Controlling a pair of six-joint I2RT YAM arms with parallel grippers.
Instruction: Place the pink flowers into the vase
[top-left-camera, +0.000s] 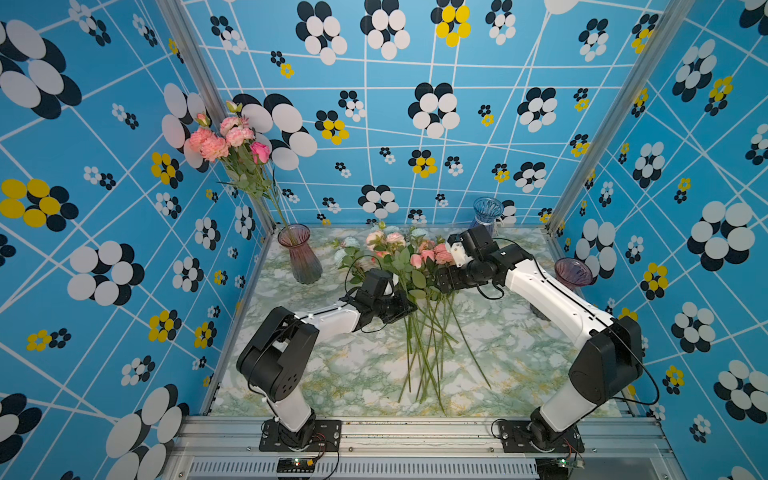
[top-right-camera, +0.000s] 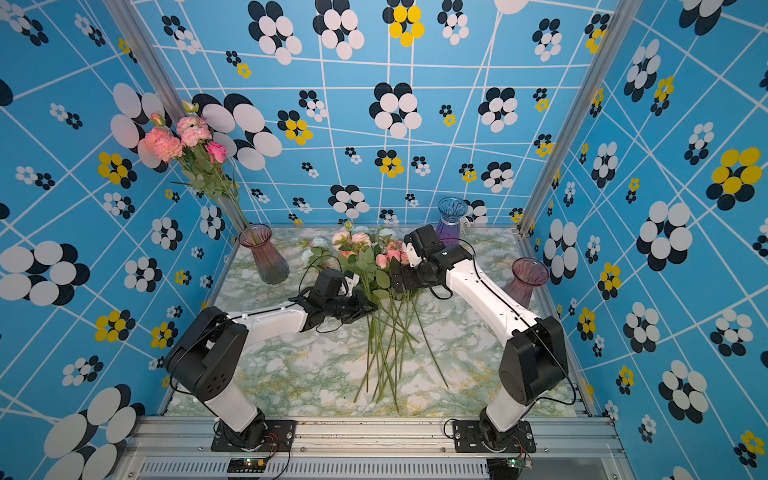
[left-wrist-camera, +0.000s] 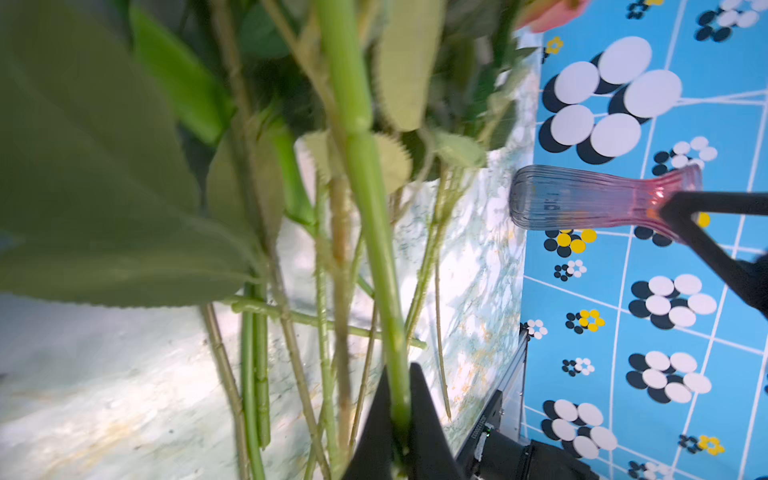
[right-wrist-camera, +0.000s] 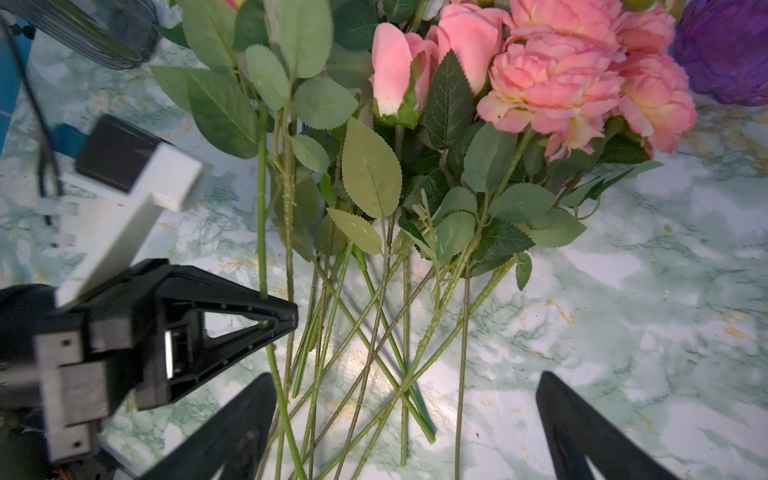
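A bunch of pink and pale flowers lies on the table's middle, its green stems spread toward the front. My left gripper is shut on one green stem; which bloom tops it is unclear. Over the bunch's right side, my right gripper stands open, its fingers wide apart with nothing gripped. Below it show pink blooms and crossing loose stems. At the back left, a pinkish ribbed vase holds several tall pink flowers.
A blue-purple vase stands at the back right, behind the bunch. Nearer the right wall is another pinkish vase, partly behind my right arm. Bare marble table lies in front of the left arm.
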